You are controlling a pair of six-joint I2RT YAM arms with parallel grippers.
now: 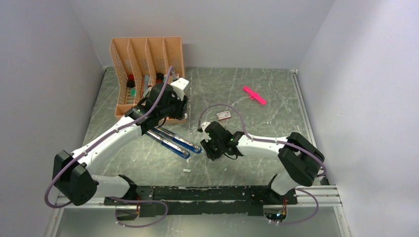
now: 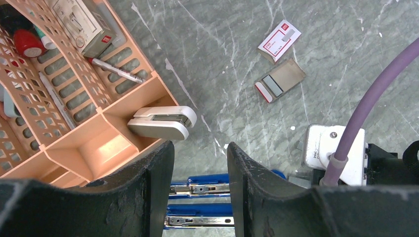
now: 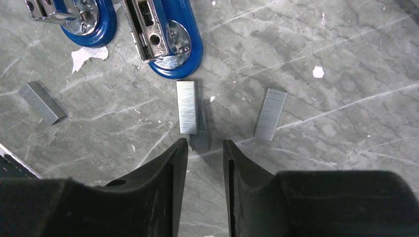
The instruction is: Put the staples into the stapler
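Note:
A blue stapler lies on the grey table with its metal channel showing; a second blue part lies alongside it. In the right wrist view, a staple strip lies just off the rounded blue end, partly over a grey piece beneath. Another staple strip lies to its right, a third strip to the left. My right gripper is part open, apart from the near strip, nothing between its fingers. Over the organizer's front edge, my left gripper stands part open and empty, with the blue parts beneath.
An orange organizer with a white-grey gadget in its front compartment stands at the back left. An open staple box lies right of it. A pink object lies at the back right. The right side of the table is clear except for the pink object.

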